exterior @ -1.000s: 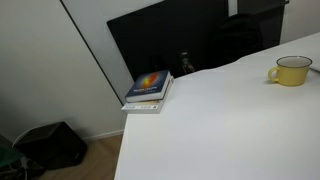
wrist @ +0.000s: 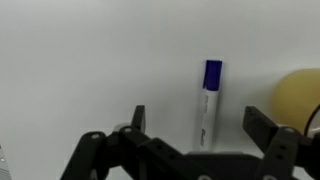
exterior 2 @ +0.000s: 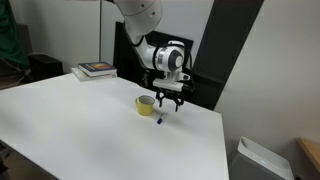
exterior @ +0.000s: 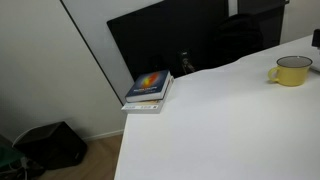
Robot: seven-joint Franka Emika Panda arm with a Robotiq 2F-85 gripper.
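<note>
A white marker with a blue cap lies on the white table, seen from above in the wrist view. Its lower end passes out of sight behind the gripper body. My gripper is open, one finger on each side of the marker, with nothing clasped. A yellow mug stands upright close by; the wrist view shows part of it at the right, near the right finger. From the other side, the gripper hangs low over the table beside the mug, and the marker's dark tip shows below.
Stacked books lie at the table's far corner, well away from the gripper. A white bin stands off the table's right edge. Most of the white tabletop is bare.
A dark part of the arm now shows at the right edge of exterior view 1, above the mug, where little showed before. Mug and books have stayed put.
</note>
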